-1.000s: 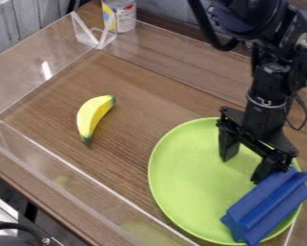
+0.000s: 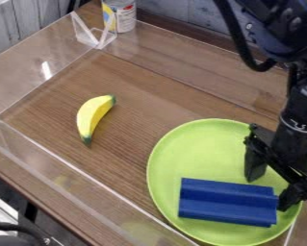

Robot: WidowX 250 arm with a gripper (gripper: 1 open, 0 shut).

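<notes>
A blue block [image 2: 226, 200] lies across the lower part of a round green plate [image 2: 182, 154]. My black gripper [image 2: 271, 178] is at the plate's right side, its fingers low over the plate just above and right of the block's right end. Whether the fingers are open or shut is hard to tell. A yellow banana [image 2: 94, 115] lies on the wooden table to the left of the plate.
A can [image 2: 118, 14] stands at the back, near clear plastic pieces. A clear edge runs along the table's left side. The middle of the wooden table [image 2: 156, 77] is clear.
The blue block has moved left and turned from a slanted to a nearly level position on the plate. My arm has moved right.
</notes>
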